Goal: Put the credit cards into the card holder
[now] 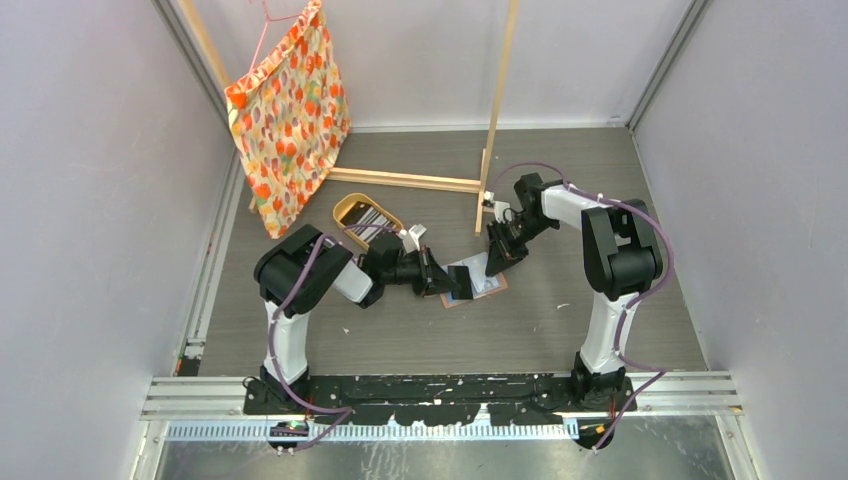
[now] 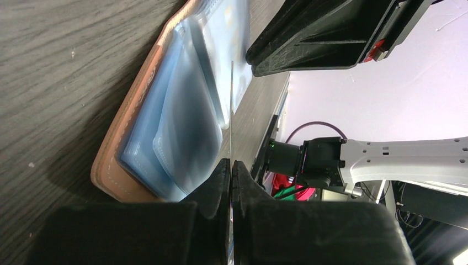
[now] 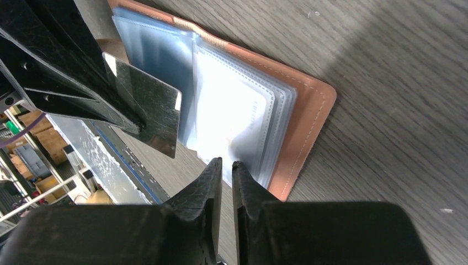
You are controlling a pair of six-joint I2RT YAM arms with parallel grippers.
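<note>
The tan card holder [image 3: 306, 127] lies open on the floor, with clear and blue sleeves [image 3: 237, 110]. My left gripper is shut on a dark card, which stands edge-on in the left wrist view, over the holder's blue sleeves. My right gripper is at the holder's clear sleeves, its fingertips slightly apart, with no card visible between them.
A yellow tray [image 1: 352, 205] with more cards stands behind my left arm. Wooden bars [image 1: 400, 179] and a hanging patterned cloth [image 1: 285, 120] are at the back. The floor in front of the holder is clear.
</note>
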